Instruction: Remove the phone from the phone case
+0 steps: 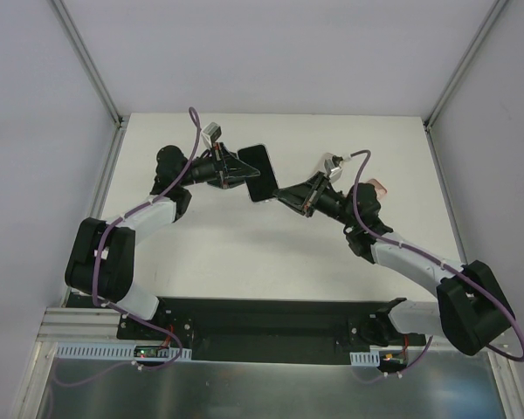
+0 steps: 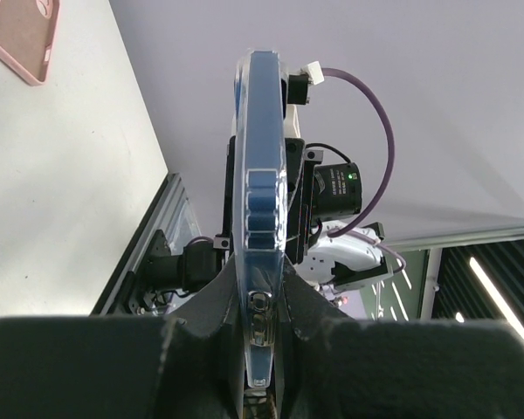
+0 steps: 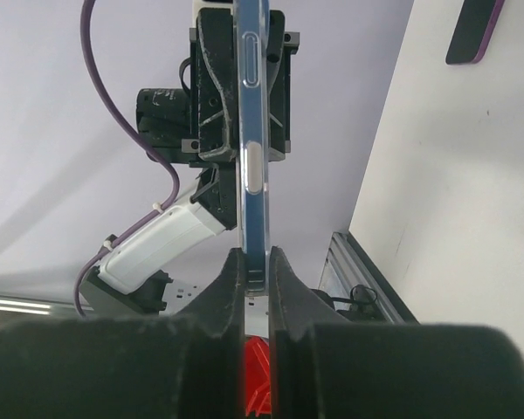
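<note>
A dark phone in a clear case (image 1: 258,170) is held upright between the arms in mid-air, seen edge-on in both wrist views as a blue band (image 2: 263,140) with clear bumper. My left gripper (image 1: 249,173) is shut on its left side; in the left wrist view its fingertips meet the edge. My right gripper (image 1: 279,194) is at the lower right end of the phone; in the right wrist view its fingertips lie at the edge (image 3: 253,209), and how firmly they close on it cannot be told.
A pink case lies at the table's right, partly behind the right arm. A dark flat item (image 3: 474,26) lies on the table beyond. The white table (image 1: 244,253) is otherwise largely clear.
</note>
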